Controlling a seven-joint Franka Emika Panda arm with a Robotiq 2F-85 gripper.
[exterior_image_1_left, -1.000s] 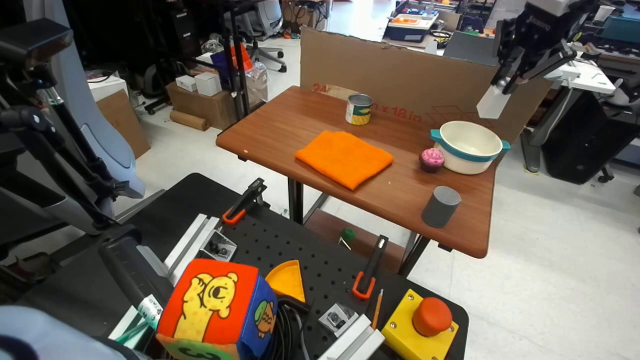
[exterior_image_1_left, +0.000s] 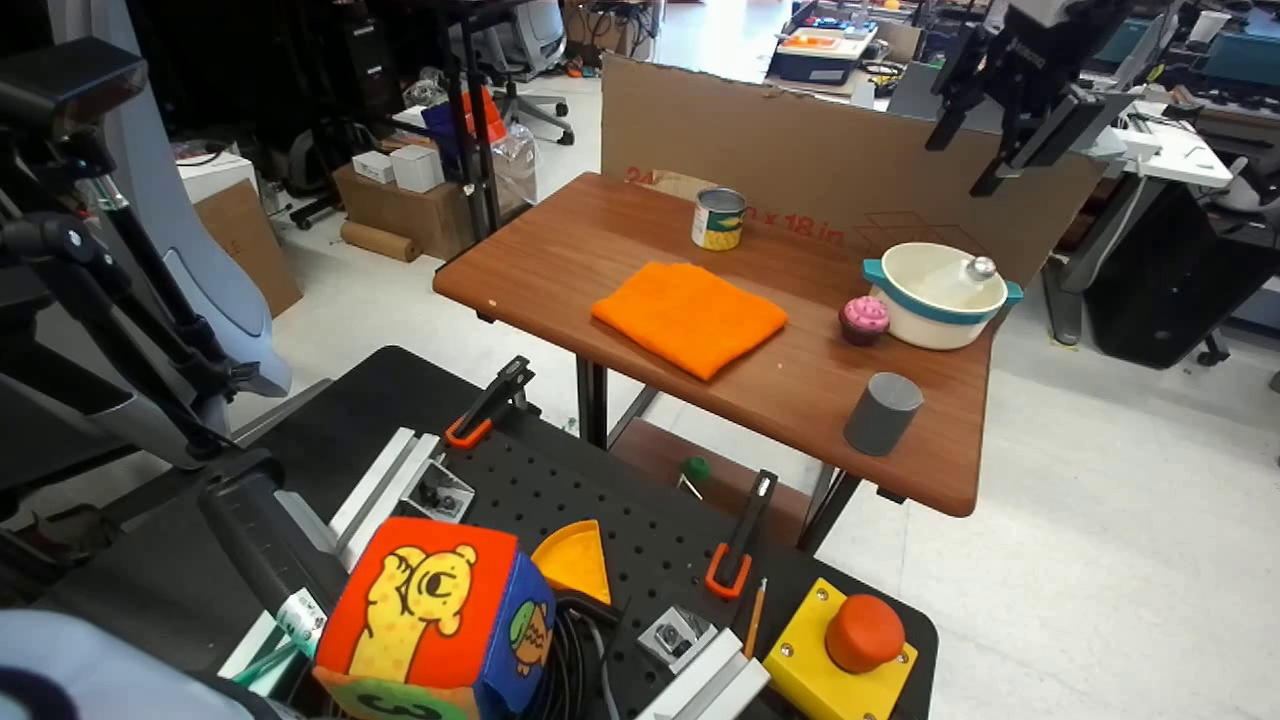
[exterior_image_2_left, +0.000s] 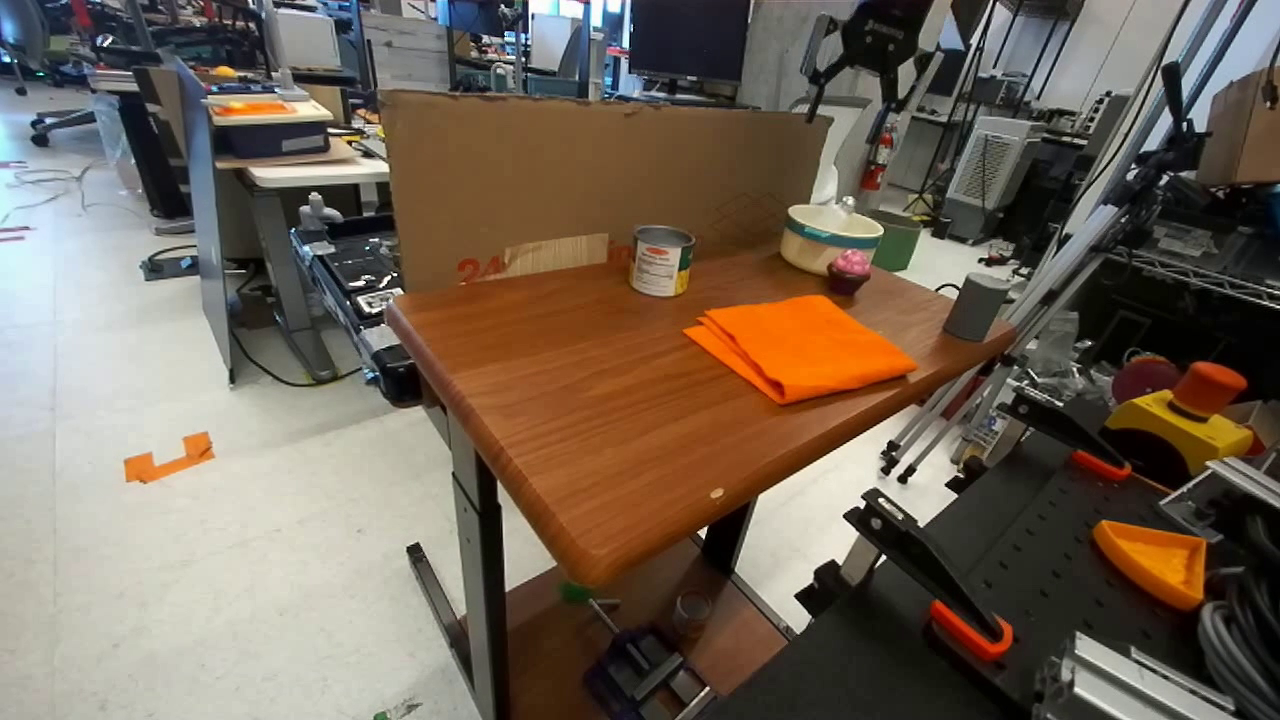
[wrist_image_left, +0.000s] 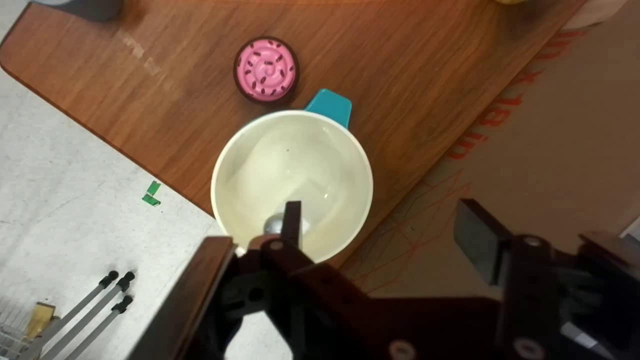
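Note:
A cream pot (exterior_image_1_left: 924, 332) with teal handles stands at the table's back right. Inside it rests a white object (exterior_image_1_left: 956, 286) with a round silver end (exterior_image_1_left: 981, 268). In the wrist view this silver end (wrist_image_left: 273, 224) is partly hidden by a finger, and the white body blends with the pot's (wrist_image_left: 352, 150) interior. My gripper (exterior_image_1_left: 963, 166) hangs above the pot, its fingers spread and nothing between them. From the wrist, the gripper shows a wide gap, with one finger overlapping the pot and the other over the cardboard.
A pink cupcake (exterior_image_1_left: 864, 319) sits right beside the pot. Also on the table (exterior_image_1_left: 540, 270) are a grey cylinder (exterior_image_1_left: 883, 414), a folded orange cloth (exterior_image_1_left: 690, 318) and a can (exterior_image_1_left: 719, 220). A cardboard wall (exterior_image_1_left: 768, 150) borders the back edge.
A second ago the shut gripper held the white object by its silver end above the pot. Now the fingers are spread, the object lies in the pot, and the gripper has shifted left in exterior view 1.

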